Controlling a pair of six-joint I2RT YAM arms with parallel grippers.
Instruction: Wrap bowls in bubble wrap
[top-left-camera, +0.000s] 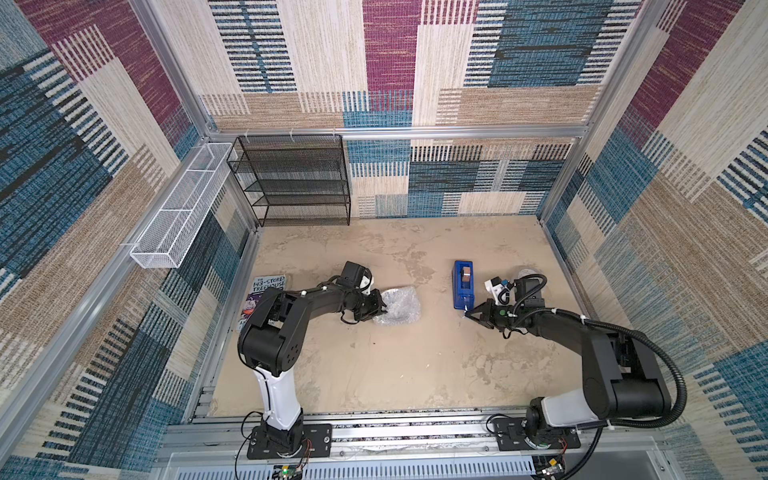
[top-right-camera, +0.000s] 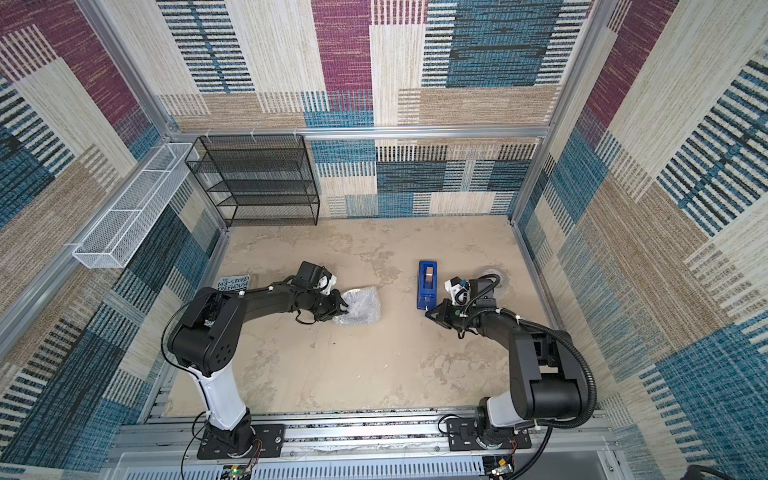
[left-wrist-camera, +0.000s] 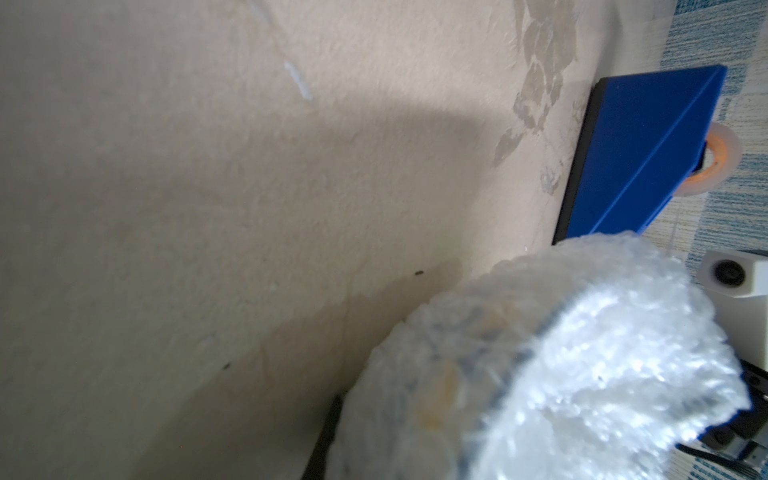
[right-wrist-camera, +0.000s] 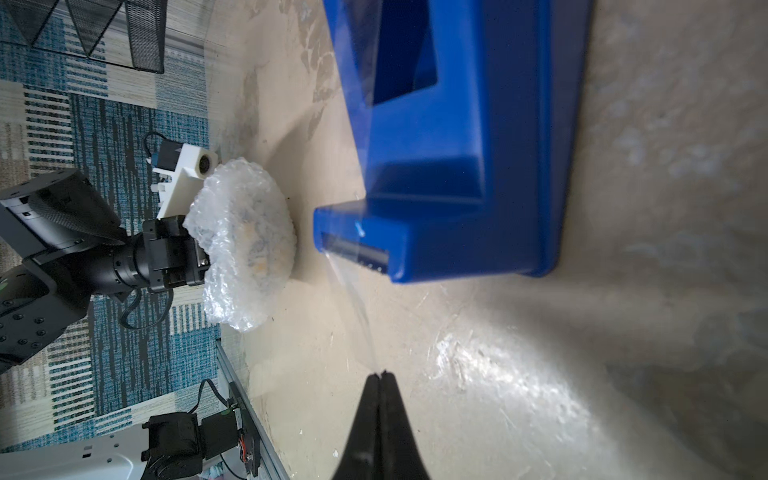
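A bundle in clear bubble wrap (top-left-camera: 402, 305) sits left of the table's middle; faint orange patches show through the wrap in the left wrist view. My left gripper (top-left-camera: 379, 306) is shut on its left side, though the wrap hides most of the fingers up close. The blue tape dispenser (right-wrist-camera: 512, 136) stands to the right of the bundle. From its cutting edge a thin clear tape strip (right-wrist-camera: 357, 308) runs to my right gripper, which is shut with the strip's end at its fingertips, just in front of the dispenser.
A pale round object (top-right-camera: 497, 280) lies behind the right wrist, partly hidden. A book (top-left-camera: 269, 283) is at the left edge, a black wire shelf (top-left-camera: 294, 193) at the back left. The front middle of the table is clear.
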